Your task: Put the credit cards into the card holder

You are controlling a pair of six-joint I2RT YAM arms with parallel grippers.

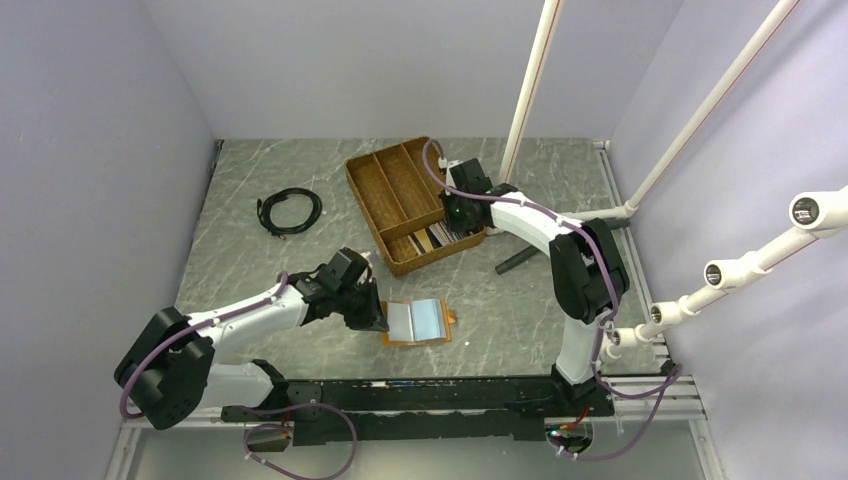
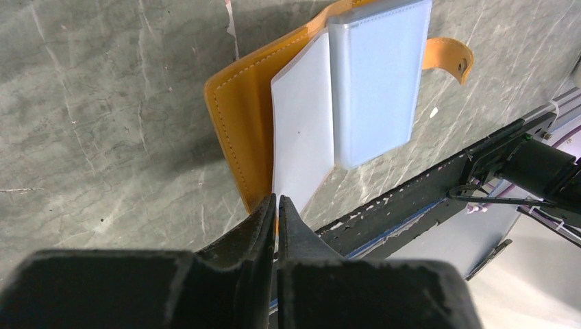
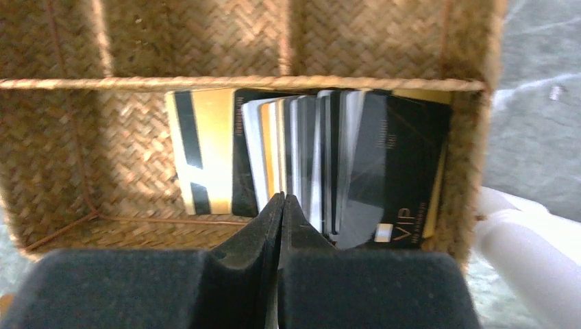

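Observation:
An orange card holder lies open on the table, a white sleeve page and a pale-blue sleeve stack spread across it. My left gripper is at the holder's left side, its fingers close together with a narrow slit between them. The white page's near edge comes down to that slit; whether it is pinched cannot be made out. Over the woven basket, my right gripper is shut with nothing seen between its fingertips. Several overlapping cards, black, gold and white, lie beneath it in one compartment.
The basket's other compartments look empty. A coiled black cable lies at the back left, and a dark bar lies right of the basket. Bare table surrounds the holder's front right.

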